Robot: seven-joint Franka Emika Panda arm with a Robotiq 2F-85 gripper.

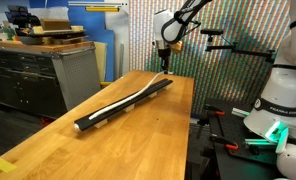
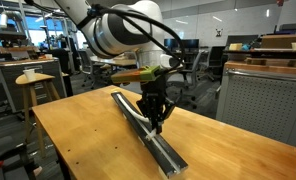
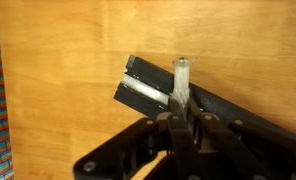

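A long black channel (image 1: 126, 104) lies lengthwise on the wooden table, with a flexible white strip (image 1: 108, 112) along much of it. The strip's far part rises out of the channel to my gripper (image 1: 166, 69), which is shut on it near its end. From the other side, my gripper (image 2: 154, 127) hangs low over the channel (image 2: 168, 157), pointing down. In the wrist view a pale end of the strip (image 3: 181, 76) sticks out beyond the gripper. Below it shows the channel's end (image 3: 133, 83); the gripper hides the rest.
Bare wooden tabletop (image 1: 138, 145) surrounds the channel on both sides. A grey metal cabinet (image 1: 63, 80) stands alongside the table. A wooden stool (image 2: 43, 95) is off to one side.
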